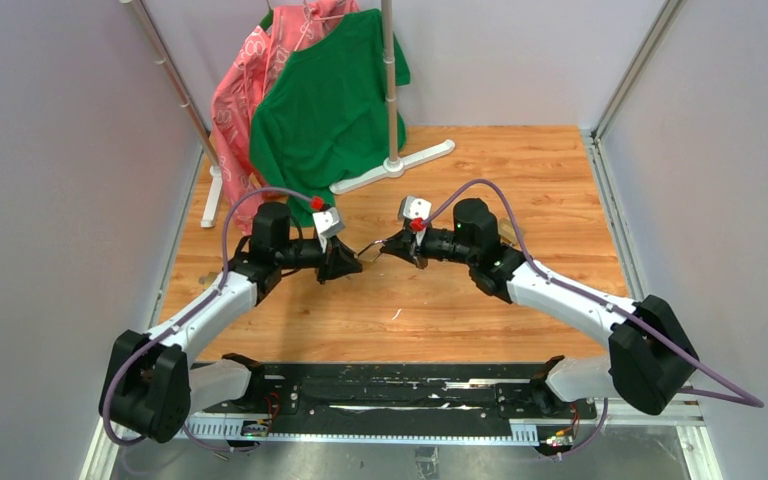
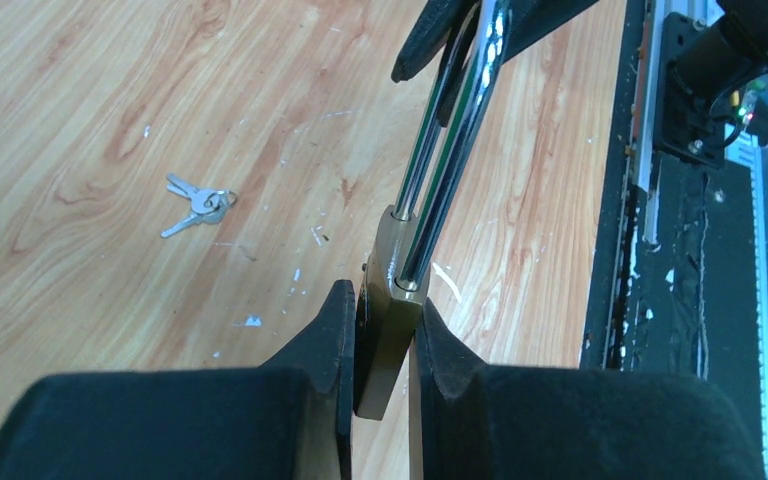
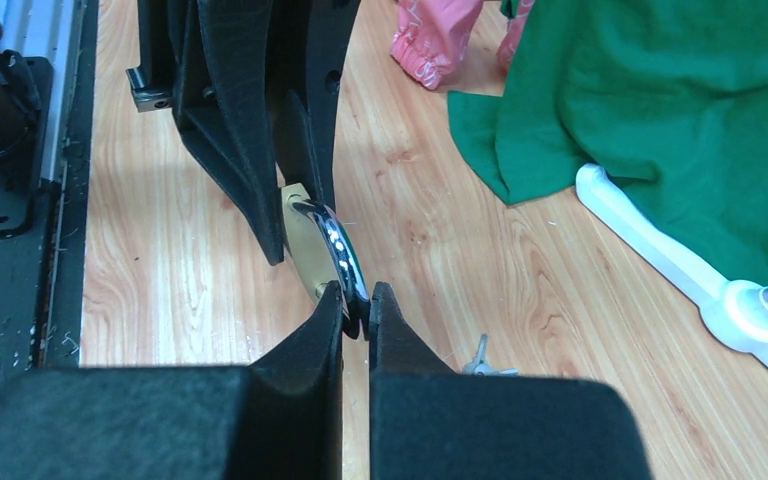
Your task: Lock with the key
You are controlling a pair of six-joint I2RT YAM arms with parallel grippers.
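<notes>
Between the two arms, above the table, hangs a brass padlock [image 2: 388,345] with a long silver shackle [image 2: 465,120]. My left gripper is shut on the brass body, its black fingers [image 2: 305,345] on either side. Both shackle legs meet the top face of the body in the left wrist view. At the far end of the loop, my right gripper is shut on the shackle [image 3: 345,250]. A ring of small silver keys [image 2: 202,205] lies on the wood; only part of these keys [image 3: 482,362] shows past my right fingers.
Green and pink garments [image 1: 330,110] hang at the back left from a rack whose white foot [image 1: 400,165] rests on the table. Small scraps lie on the wood [image 1: 500,320]. The table's right side and front are mostly clear.
</notes>
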